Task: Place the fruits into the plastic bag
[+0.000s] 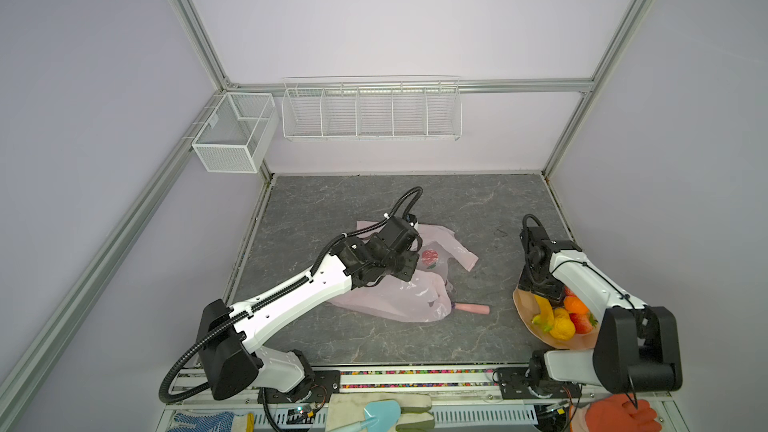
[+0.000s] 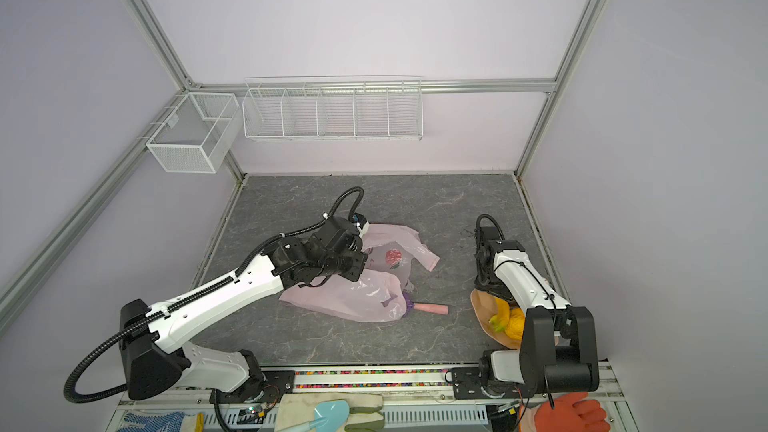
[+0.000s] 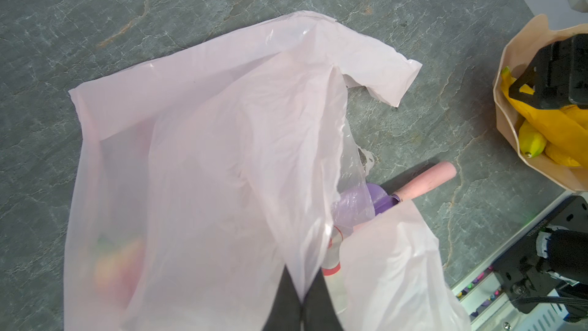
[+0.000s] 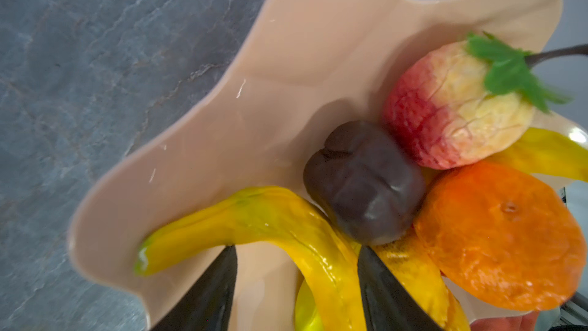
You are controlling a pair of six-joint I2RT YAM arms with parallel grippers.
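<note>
In the left wrist view, my left gripper is shut on a gathered edge of the pale pink plastic bag (image 3: 245, 177). Red and yellow shapes show blurred through the bag's left side. My right gripper is over the fruit bowl (image 4: 294, 85), its fingers apart on either side of a curved yellow banana (image 4: 306, 233). The banana appears untouched. Lying in the bowl with it are a dark purple fruit (image 4: 367, 184), a red-yellow fruit with green leaves (image 4: 453, 104), an orange (image 4: 502, 233) and more yellow fruit.
A tool with a pink handle (image 1: 472, 308) lies at the bag's right side. The grey tabletop between bag and bowl is mostly clear. White wire racks (image 1: 372, 112) hang on the back wall. Gloves and a light-blue trowel (image 1: 382, 412) lie beyond the front edge.
</note>
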